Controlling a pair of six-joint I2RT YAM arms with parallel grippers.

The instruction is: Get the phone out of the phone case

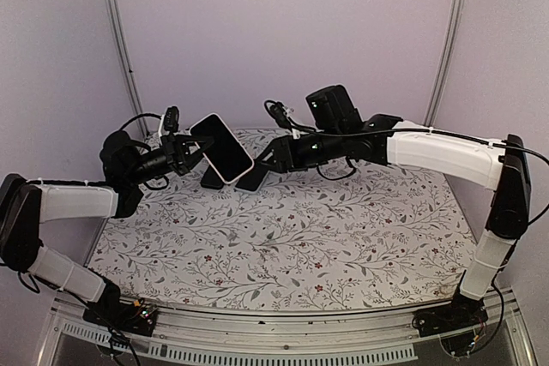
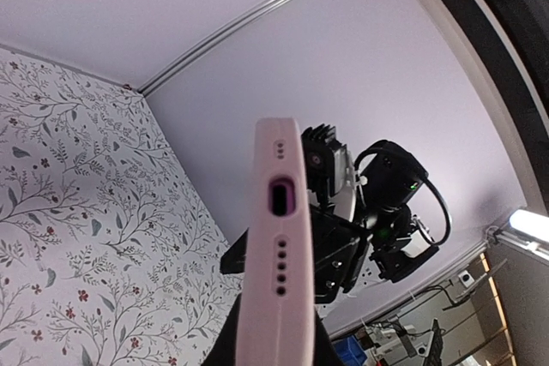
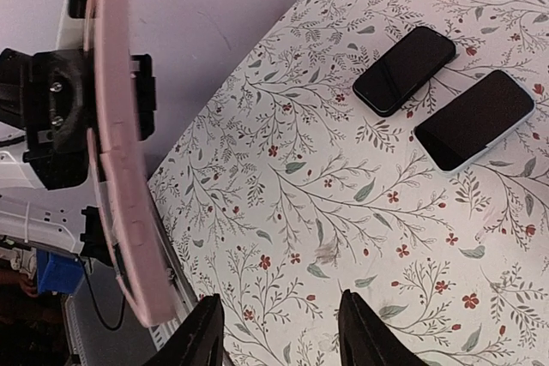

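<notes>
A phone in a pale pink-white case is raised above the table, screen out and tilted, gripped at its upper left by my left gripper. The left wrist view shows the case's edge with its port. In the right wrist view its side runs along the left. My right gripper hangs just right of the phone, apart from it, its fingers spread with nothing between them.
Two dark phones lie on the flowered table behind and below the raised one. The table's front and right are clear. Walls bound both sides and the back.
</notes>
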